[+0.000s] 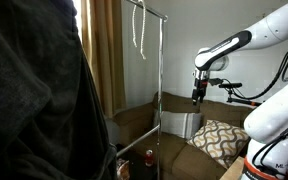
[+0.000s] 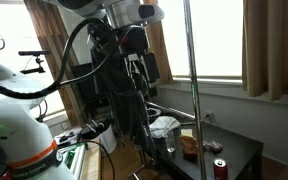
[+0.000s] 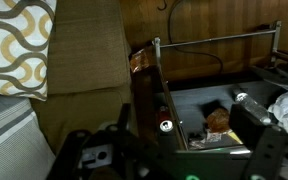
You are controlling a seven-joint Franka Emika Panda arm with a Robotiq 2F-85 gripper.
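High above the scene my gripper (image 1: 198,97) points downward, at a distance from every object. Its dark fingers stand wide apart at either side of the wrist view, one finger (image 3: 141,105) at the left, with nothing held between them. A red can (image 1: 149,157) stands low beside the metal pole; exterior view 2 shows the same can (image 2: 220,169) on a dark surface. Near it sits a reddish-brown bowl-like object (image 2: 189,145), with a white cloth (image 2: 164,127) to its left. From above, a clear container (image 3: 251,106) lies among these things.
An upright metal pole (image 1: 160,90) rises beside the can, and a pale rope loop (image 1: 139,28) hangs near its top. Behind is a brown sofa with a patterned cushion (image 1: 217,140). Dark material (image 1: 44,90) blocks the left of exterior view 1.
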